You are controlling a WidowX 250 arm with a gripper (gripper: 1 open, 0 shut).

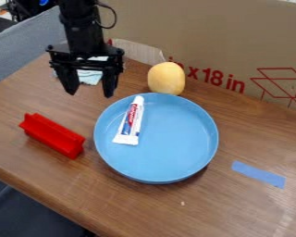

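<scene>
My black gripper [90,87] hangs open over the back left of the wooden table, nothing between its fingers, left of a yellow rounded object [166,78]. A light blue plate [176,155] sits at the table's middle with a white toothpaste tube [129,122] lying on it, slightly tilted from lengthwise. In the front left lies a red block-like object [53,134], apart from the plate. A pale cloth [96,76] is partly hidden behind the gripper.
A cardboard panel [231,51] stands along the back. A strip of blue tape [258,174] is on the right of the table, which is otherwise clear there. The table edge runs along the front left.
</scene>
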